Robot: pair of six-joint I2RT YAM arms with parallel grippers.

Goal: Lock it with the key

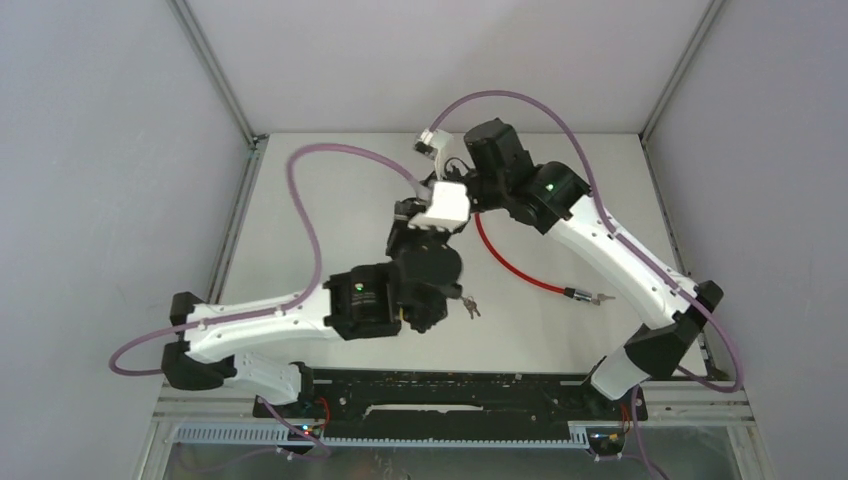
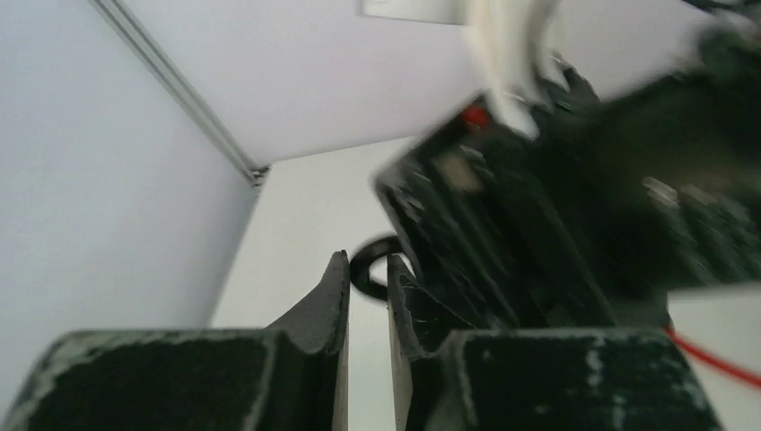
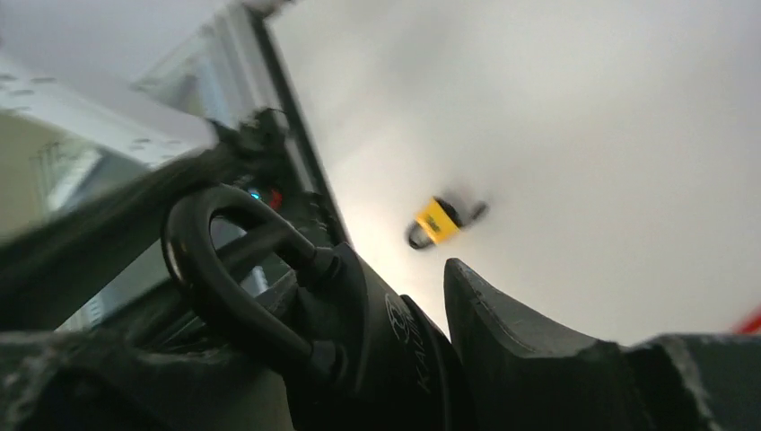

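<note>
A black padlock with a thick looped shackle and pale lettering fills the lower middle of the right wrist view. My right gripper is shut on its body; the near-side finger is hidden by the lock. My left gripper has its fingertips slightly apart, with bare table showing in the narrow gap. Beyond those tips, part of a black loop shows beside the blurred right gripper. In the top view both grippers are close together and largely covered by the left arm. A bunch of keys lies on the table.
On the table lies a yellow padlock, almost wholly hidden by the left arm in the top view. A red cable lock with a key at its end curves across the right side. Free tabletop shows at the front.
</note>
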